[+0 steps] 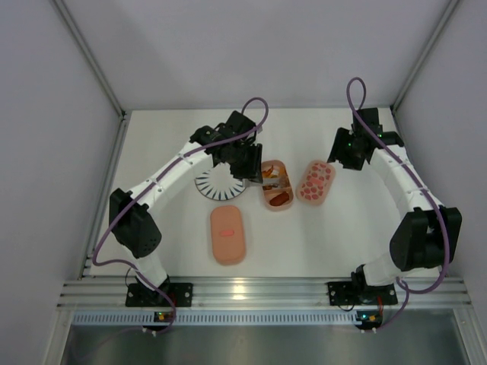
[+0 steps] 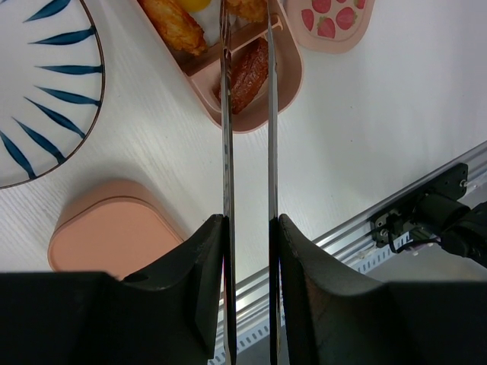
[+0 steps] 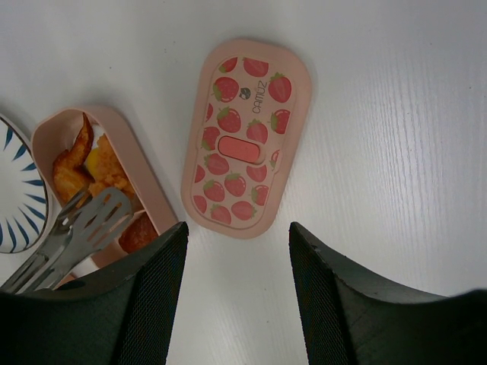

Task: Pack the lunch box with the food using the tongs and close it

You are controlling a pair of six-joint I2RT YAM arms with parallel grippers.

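Observation:
My left gripper is shut on a pair of metal tongs [image 2: 228,152], its fingers against the outer sides of the two arms. The tongs reach over the pink lunch box [image 1: 278,207]. In the right wrist view their slotted head [image 3: 108,217] hangs above the food. Between the tips shows a piece of fried food [image 2: 248,7]; I cannot tell whether they grip it. A brown sausage-like piece [image 2: 247,82] lies in the box's near compartment. The striped plate [image 1: 210,182] is left of the box. My right gripper stands open and empty.
A strawberry-patterned lid [image 1: 316,182] lies right of the box. Nearer the front is a plain pink lid or closed box [image 1: 228,247]. The table's right side and front right are clear.

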